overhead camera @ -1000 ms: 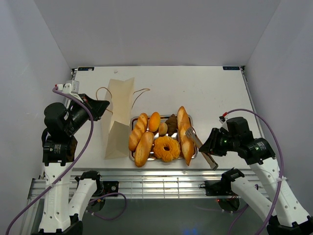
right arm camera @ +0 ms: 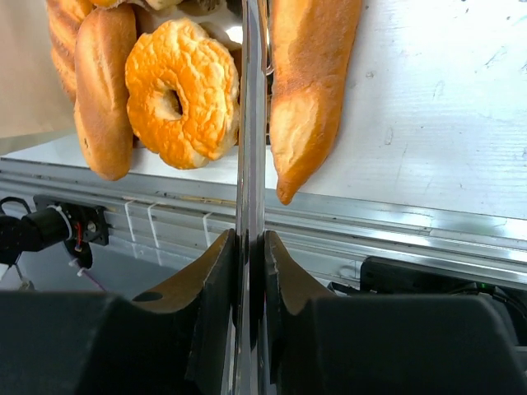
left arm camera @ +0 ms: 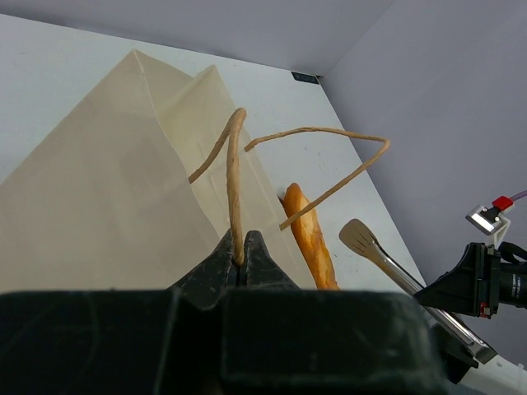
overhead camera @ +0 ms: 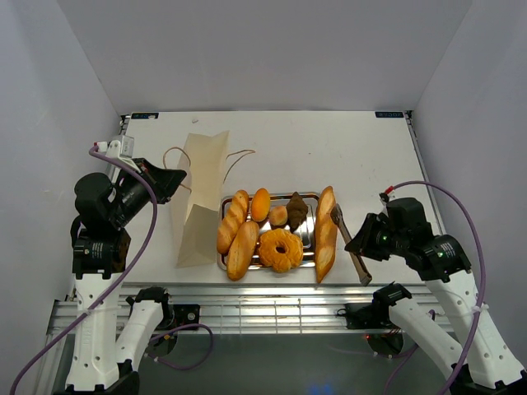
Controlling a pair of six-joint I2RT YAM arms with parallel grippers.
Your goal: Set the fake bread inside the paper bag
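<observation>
My left gripper is shut on a twisted handle of the paper bag, which stands open left of the tray. Metal tongs with slotted metal tips are held in my right gripper; its fingers close around them. The tongs' tips lie just right of the long baguette, which rests along the tray's right rim. On the tray are a ring-shaped bread, two loaves, an orange oval bun, a small round bun and a brown croissant. The bag's inside is largely hidden.
White table lies clear behind the tray and to the right of the tongs. A metal rail runs along the front edge. Grey walls close in the sides and back.
The baguette has shifted right onto the tray's edge, and the small bun and croissant have moved slightly right. The tongs swung right, from over the baguette to beside it. The left arm stayed still.
</observation>
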